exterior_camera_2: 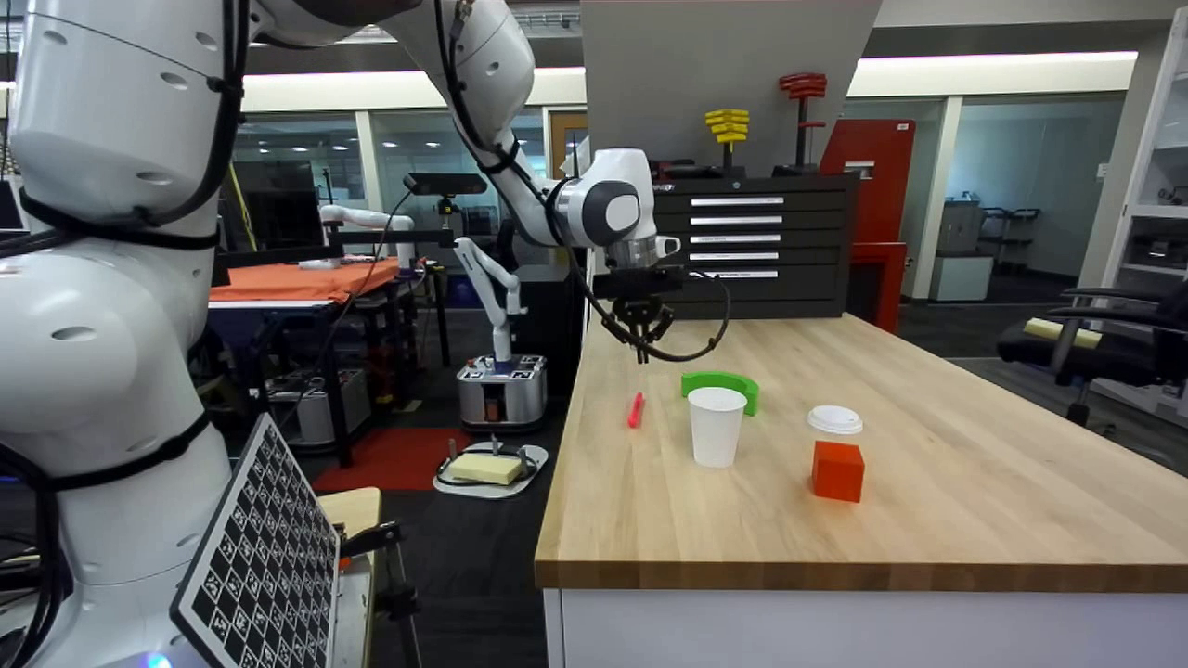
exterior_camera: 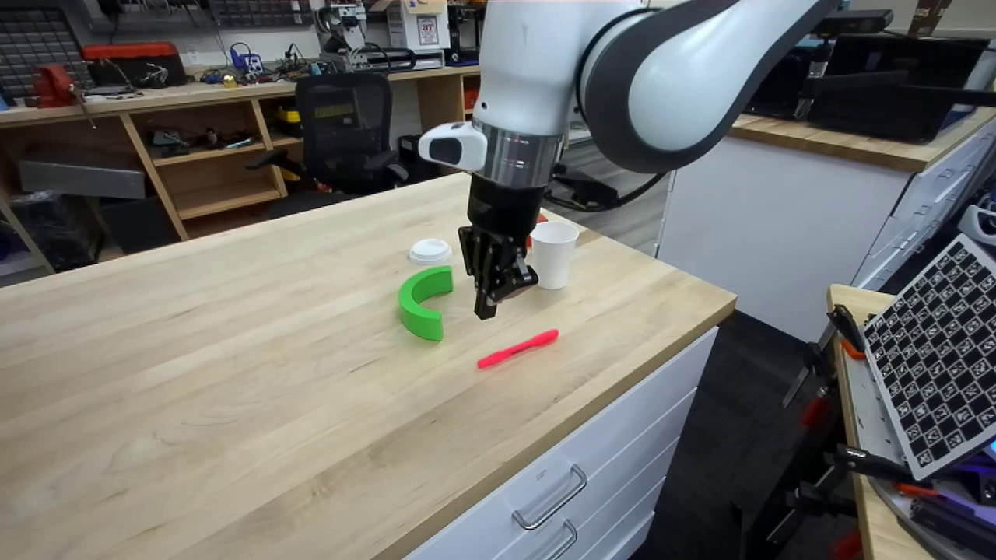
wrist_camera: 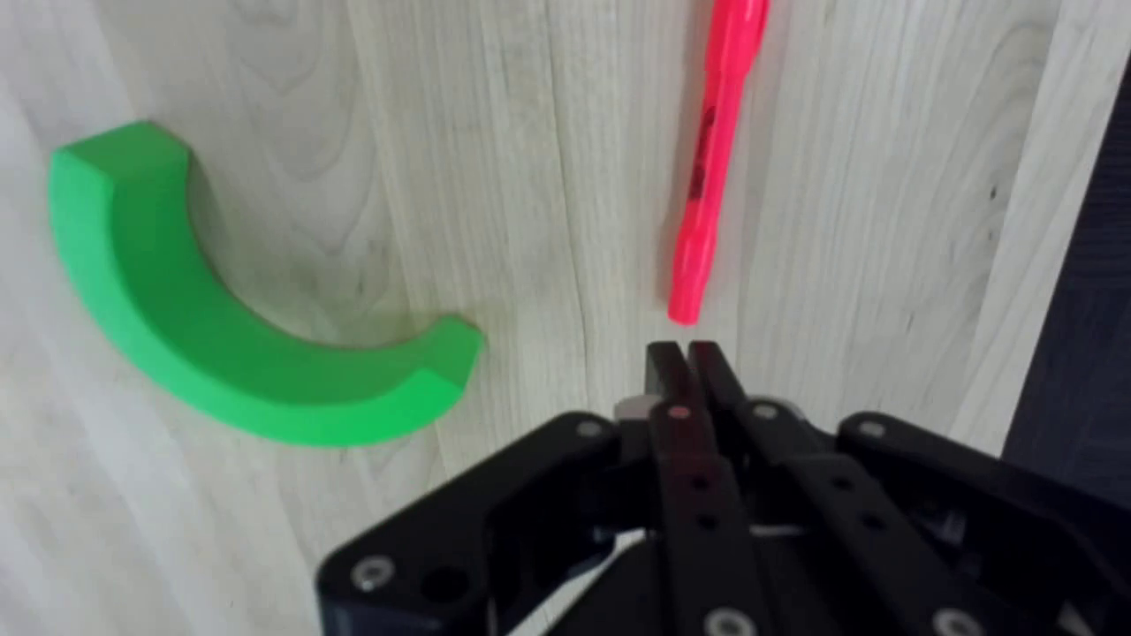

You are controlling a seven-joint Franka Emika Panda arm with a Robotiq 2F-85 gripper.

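Note:
My gripper is shut with nothing between its fingers, and its tips touch each other in the wrist view. A pink-red marker [wrist_camera: 708, 175] lies flat on the wooden table, ahead of the fingertips in that view and apart from them. From exterior view 1, the gripper [exterior_camera: 485, 312] hangs above the table, between the marker [exterior_camera: 518, 349] and a green half-ring block [exterior_camera: 420, 303]. The same green block [wrist_camera: 265, 371] is to the left of my fingers in the wrist view.
Behind the gripper stands a white paper cup [exterior_camera: 553, 253]. A white lid [exterior_camera_2: 835, 419] and an orange-red cube [exterior_camera_2: 837, 471] are also on the table [exterior_camera_2: 1002, 523]. The drawer-side table edge runs near the marker. Much of the tabletop is bare.

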